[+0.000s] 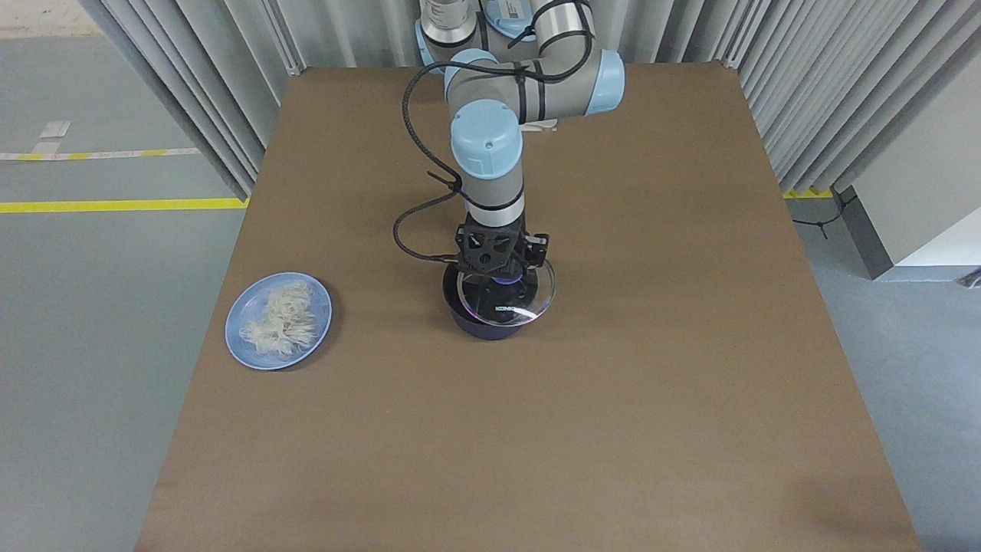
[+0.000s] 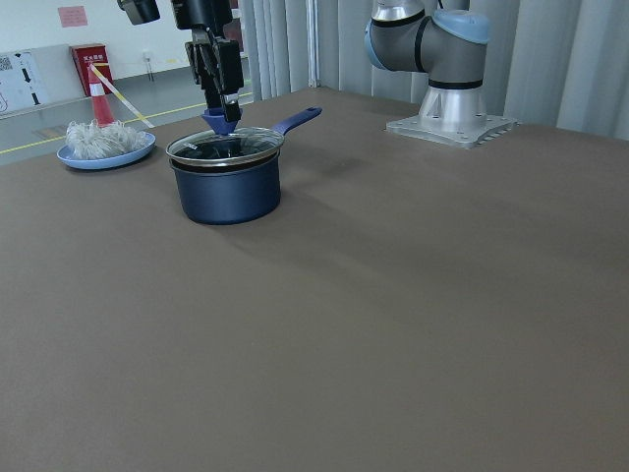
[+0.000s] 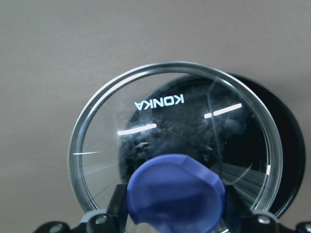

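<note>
My gripper is shut on the blue knob (image 3: 175,189) of a glass pot lid (image 3: 165,102) marked KONKA. The lid sits off-centre over the dark blue pot (image 2: 226,197), so part of the pot's open top (image 3: 286,141) is uncovered in the wrist view; in the front view the lid (image 1: 515,303) is shifted toward the right of the pot. The pot's handle points back in the left view.
A blue plate (image 1: 248,349) of white noodles (image 1: 280,317) lies on the brown table (image 1: 552,441) to the pot's left in the front view. The table's front and right are clear.
</note>
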